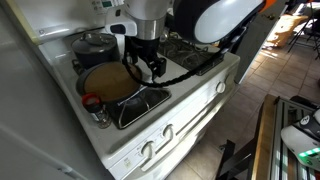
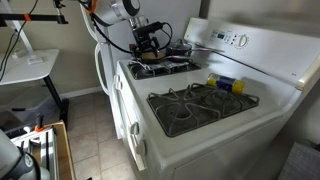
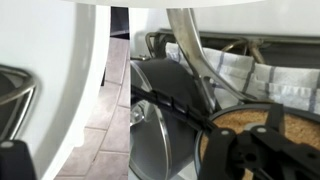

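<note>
My gripper (image 1: 143, 70) hangs over the stove, open, with nothing visible between its fingers. In exterior view 1 it stands above the right side of a round pan (image 1: 108, 82) with a brown inside. Behind that pan is a dark pot (image 1: 94, 44) with a lid. The wrist view shows the gripper's right-hand finger (image 3: 262, 152) in front of the pan's brown inside (image 3: 235, 121). A grey pot lid (image 3: 170, 118) lies between the fingers' sides of that view, apparently farther down. No contact can be made out.
A red-topped jar (image 1: 94, 106) stands by the pan at the stove's front left. A yellow and blue item (image 2: 226, 84) rests between the burner areas. The near burner grates (image 2: 203, 107) are bare. A checked cloth (image 3: 235, 70) shows near the pan.
</note>
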